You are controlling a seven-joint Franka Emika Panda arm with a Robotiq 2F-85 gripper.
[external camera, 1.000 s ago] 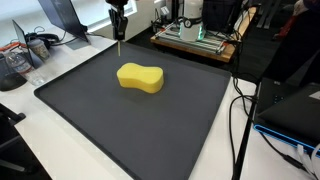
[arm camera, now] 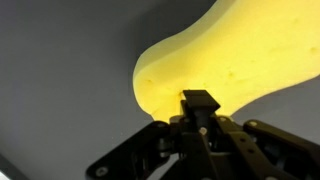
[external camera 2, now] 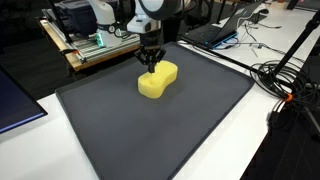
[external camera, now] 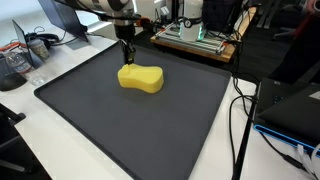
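A yellow sponge [external camera: 141,78], narrowed at its middle, lies flat on the dark tabletop. My gripper [external camera: 126,57] points down over its left end in exterior view 1, and in exterior view 2 the gripper [external camera 2: 152,68] is over the sponge [external camera 2: 157,80] too. From the wrist, the closed black fingers [arm camera: 201,100] overlap the yellow surface [arm camera: 235,55]. The fingers are shut on a thin pale stick, which hangs below them and is barely visible now. Whether its tip touches or enters the sponge, I cannot tell.
Bare dark tabletop [external camera: 120,120] surrounds the sponge on the near side. Black cables [external camera: 232,110] run along the right edge in exterior view 1. A wooden-edged surface with objects [external camera: 200,42] stands at the back.
My gripper has come down and slightly right, from behind the sponge to its left end, carrying the thin pale stick. The sponge has not visibly moved.
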